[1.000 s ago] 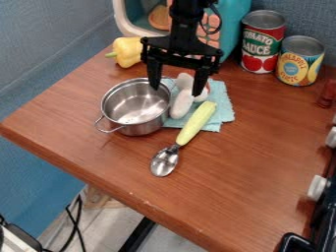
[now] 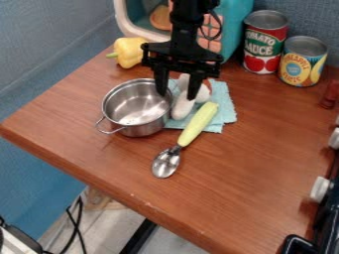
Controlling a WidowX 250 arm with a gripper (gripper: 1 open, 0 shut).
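My black gripper (image 2: 177,89) hangs open over a light blue cloth (image 2: 220,104) at the centre of the table, its fingers down around or just above pale white objects (image 2: 183,107) that it partly hides; whether it touches them I cannot tell. A steel pot (image 2: 133,121) stands just to its left. A spoon with a pale green handle (image 2: 199,122) lies in front, across the cloth's edge.
At the back stand a tomato can (image 2: 263,45), a yellow-labelled can (image 2: 302,65), a teal container (image 2: 231,18) and a yellow pepper (image 2: 126,50). Black stove edge (image 2: 318,218) at right. The front-left of the table (image 2: 93,164) is clear.
The gripper has moved slightly down over the cloth and white objects. The pot, spoon and cans look unmoved.
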